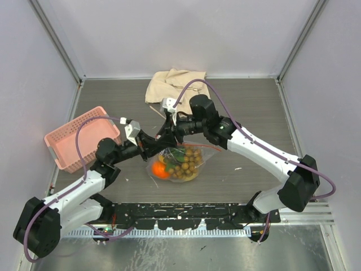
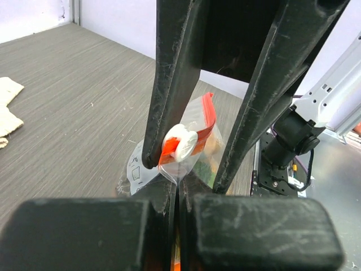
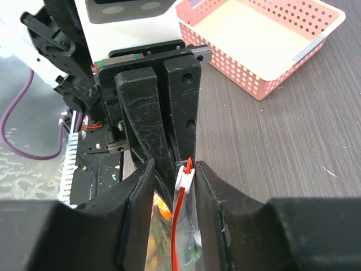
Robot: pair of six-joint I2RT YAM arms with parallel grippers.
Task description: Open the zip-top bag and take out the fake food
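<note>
The zip top bag [image 1: 180, 166], holding an orange and several round olive-coloured items with some green, lies at the table's middle front. My left gripper [image 1: 158, 144] is shut at its top edge, the clear plastic running into the fingertips in the left wrist view. My right gripper [image 1: 170, 134] stands around the bag's top, its fingers part open either side of the white zip slider [image 2: 185, 145] and red zip strip [image 3: 176, 237]. In the right wrist view the slider sits between the right fingertips; whether they touch it is unclear.
A pink basket [image 1: 67, 141] stands at the left. A cream cloth bag [image 1: 161, 84] lies at the back. The table is clear at the back right and right.
</note>
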